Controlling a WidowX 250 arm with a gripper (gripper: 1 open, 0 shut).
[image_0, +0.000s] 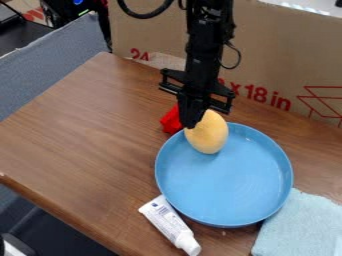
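My black gripper (191, 116) hangs just above and behind a yellow oval object (206, 137), its shut tips close to that object's top; whether they touch it I cannot tell. The yellow object rests at the back edge of a blue plate (223, 188). A red object (171, 121) lies just left of the gripper, behind the plate, partly hidden by it.
A white tube (170, 225) lies at the plate's front left, a pale blue cloth (298, 228) at its right. The wooden table (74, 140) is clear on the left. A cardboard box (281, 70) stands along the back.
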